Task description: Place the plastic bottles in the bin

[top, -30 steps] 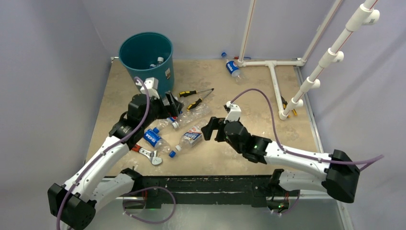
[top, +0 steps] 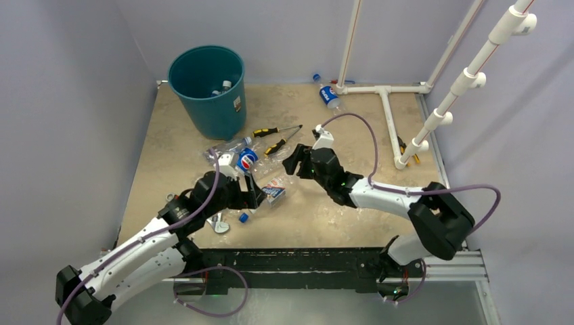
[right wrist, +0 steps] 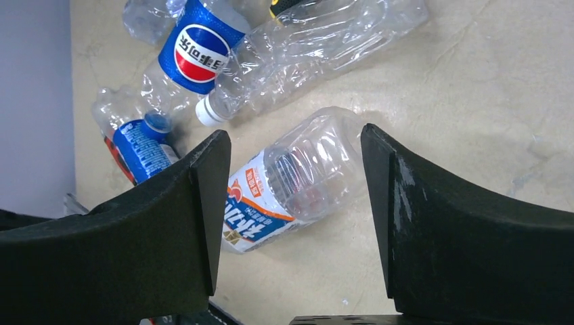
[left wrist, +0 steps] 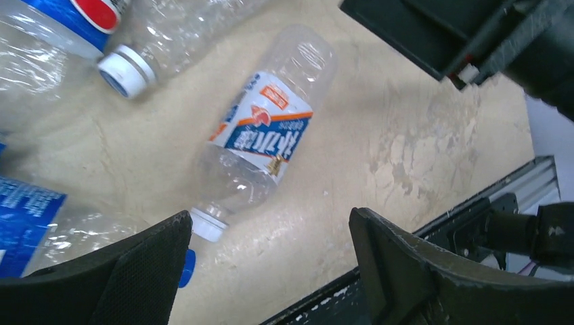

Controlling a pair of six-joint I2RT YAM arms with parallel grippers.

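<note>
A clear bottle with orange-and-blue label (top: 275, 191) lies mid-table; my left gripper (top: 248, 191) is open over its capped end, with nothing between the fingers. My right gripper (top: 296, 158) is open beyond its base, which shows between the fingers without clear contact. Pepsi bottles (right wrist: 202, 51), a clear bottle (right wrist: 311, 47) and a blue-label bottle (left wrist: 20, 217) lie near it. Another bottle (top: 328, 95) lies at the back. The teal bin (top: 213, 112) at back left holds some bottles (top: 226, 86).
Two screwdrivers (top: 267, 132) lie behind the bottles. An adjustable wrench (top: 221, 227) lies at front left. A white pipe frame (top: 392, 128) with pliers (top: 414, 154) beside it stands at the right. The table's right-front part is clear.
My left gripper has moved down and rightward, toward the front, over the orange-label bottle. My right gripper has shifted back, away from the front edge, its arm raised.
</note>
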